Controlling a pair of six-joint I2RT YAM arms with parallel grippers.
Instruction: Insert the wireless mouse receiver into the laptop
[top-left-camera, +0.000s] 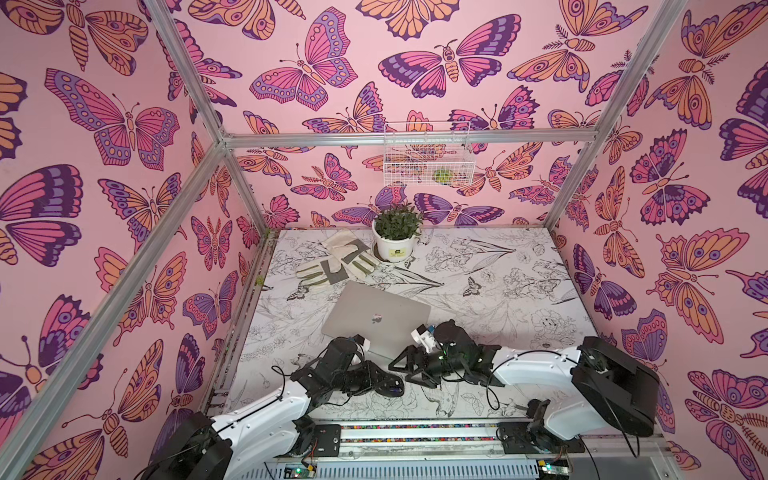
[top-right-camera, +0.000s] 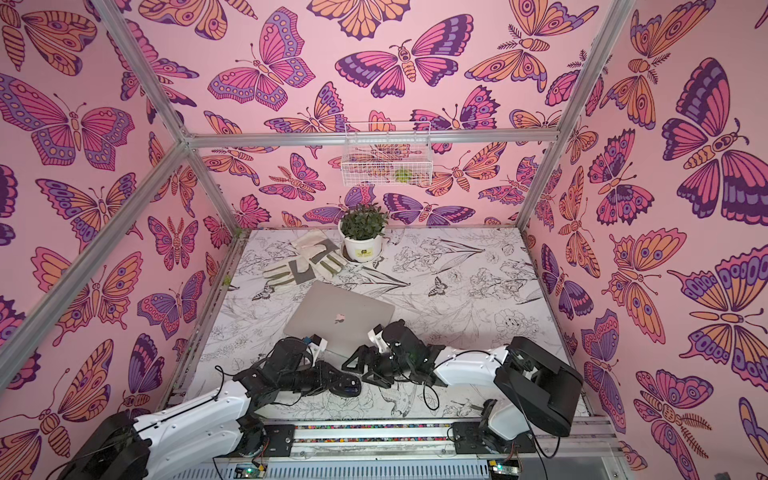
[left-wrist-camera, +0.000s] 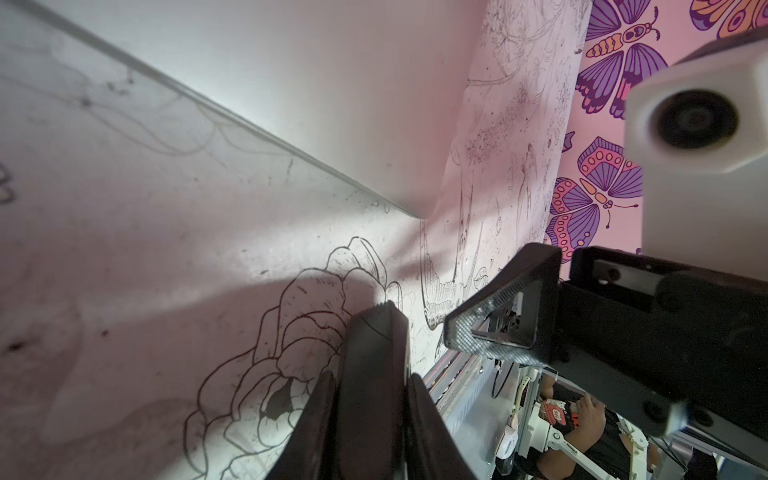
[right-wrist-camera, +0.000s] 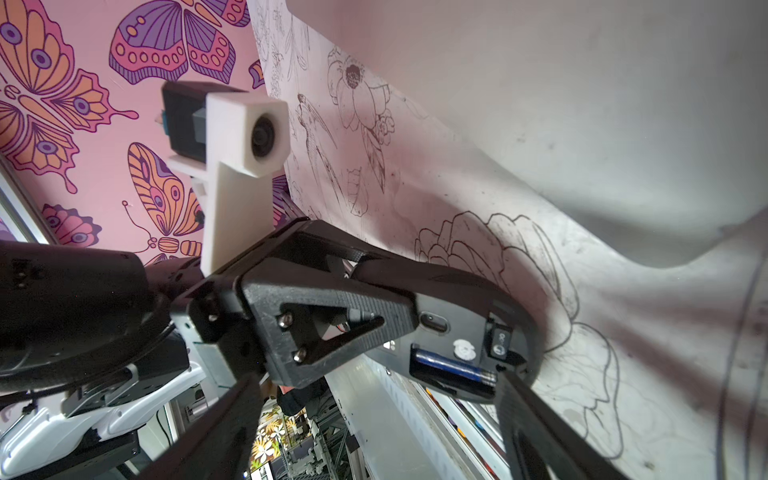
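Observation:
A closed silver laptop (top-left-camera: 376, 312) lies mid-table. My left gripper is shut on a dark mouse (right-wrist-camera: 448, 328), held near the table just in front of the laptop. The mouse's underside faces up in the right wrist view, its compartment open on a blue battery (right-wrist-camera: 452, 366); I cannot tell whether a receiver is in it. My right gripper (top-left-camera: 414, 369) hangs open beside the mouse's free end, its fingers either side of it in the right wrist view, not visibly touching it.
Striped gloves (top-left-camera: 336, 260) and a potted plant (top-left-camera: 396, 236) stand at the back of the table behind the laptop. The table's right side (top-left-camera: 528, 296) is clear. A wire basket (top-left-camera: 428, 160) hangs on the back wall.

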